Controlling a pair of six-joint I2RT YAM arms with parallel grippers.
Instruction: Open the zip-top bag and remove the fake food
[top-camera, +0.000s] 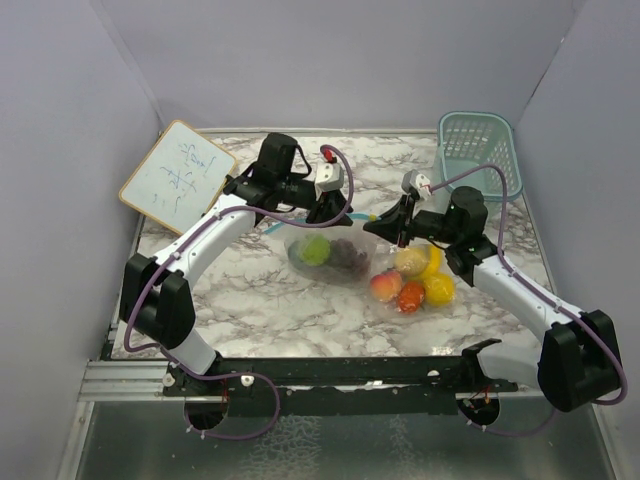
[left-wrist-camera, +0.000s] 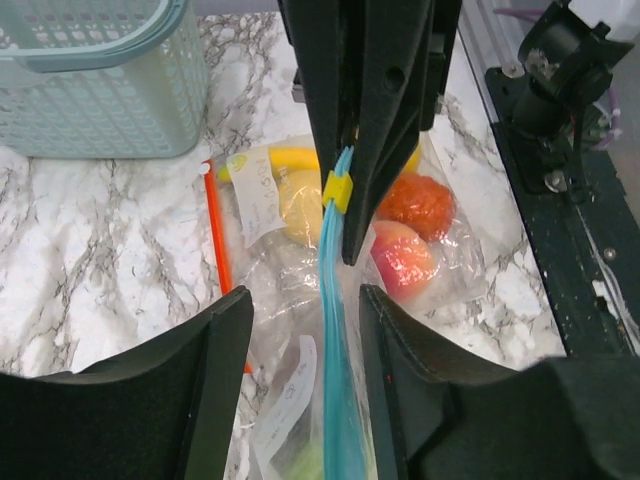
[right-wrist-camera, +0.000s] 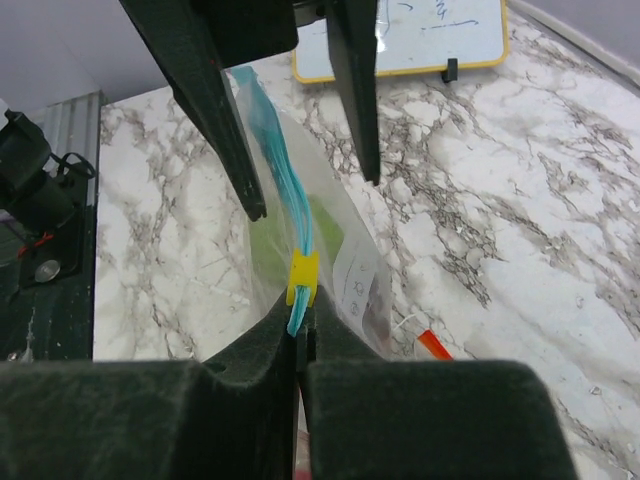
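The zip top bag (top-camera: 330, 258) lies on the marble, its blue zip strip (left-wrist-camera: 335, 380) with a yellow slider (right-wrist-camera: 304, 268). My right gripper is shut on the strip's end by the slider. My left gripper (top-camera: 330, 215) is part open above the strip farther along, its two fingers apart on either side of it in both wrist views. A green item and dark items show inside the bag. Loose-looking fake foods in clear plastic, a peach (top-camera: 386, 285), a red item (top-camera: 410, 296) and yellow items (top-camera: 439, 289), lie to the right.
A mint basket (top-camera: 478, 135) stands at the back right. A whiteboard (top-camera: 175, 175) lies at the left. Bare marble is free in front of the bag and at the back middle.
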